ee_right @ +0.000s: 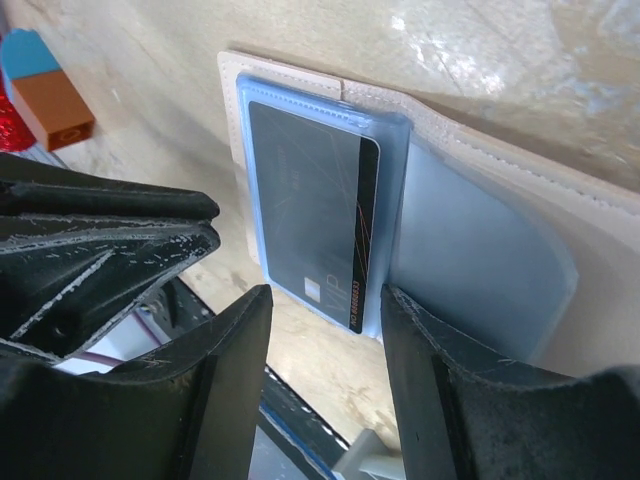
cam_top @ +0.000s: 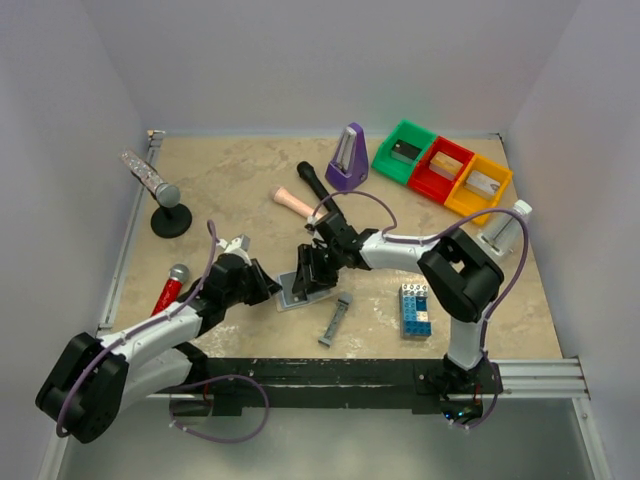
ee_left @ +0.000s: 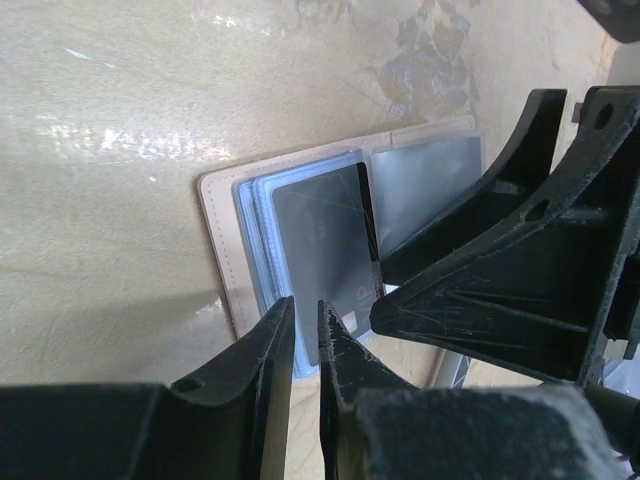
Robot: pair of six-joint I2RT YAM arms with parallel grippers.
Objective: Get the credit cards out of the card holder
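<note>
The card holder (cam_top: 287, 300) lies open on the table, its blue sleeves showing. A dark card (ee_left: 322, 250) sits in one sleeve. My right gripper (cam_top: 312, 275) is over the holder with fingers open, their tips at the card's sleeve in the right wrist view. My left gripper (cam_top: 268, 285) is just left of the holder; in the left wrist view its fingertips (ee_left: 283, 320) are close together at the sleeve's lower edge, with a narrow gap and nothing clearly between them.
A grey bar (cam_top: 334, 320) and a blue block (cam_top: 415, 310) lie right of the holder. Microphones, a purple metronome (cam_top: 347, 160) and coloured trays (cam_top: 430, 170) stand behind. The front left of the table has a red microphone lying on it.
</note>
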